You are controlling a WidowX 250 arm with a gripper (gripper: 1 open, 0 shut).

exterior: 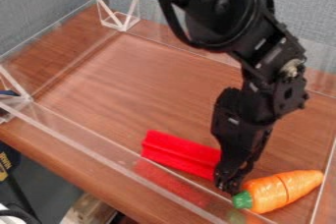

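Note:
My black gripper (pixel 231 177) points down near the right end of a red elongated block (pixel 178 151), which lies along the clear front wall of the enclosure. The fingertips are low, between the red block and an orange toy carrot (pixel 284 188) with a green top at the front right. The fingers overlap in this view, so whether they are open or shut, or touch either thing, is unclear.
The wooden floor (pixel 125 81) is clear at the back and left. Transparent walls surround it, with white corner brackets (pixel 116 17) at the back left. Cables and dark items lie outside at the lower left.

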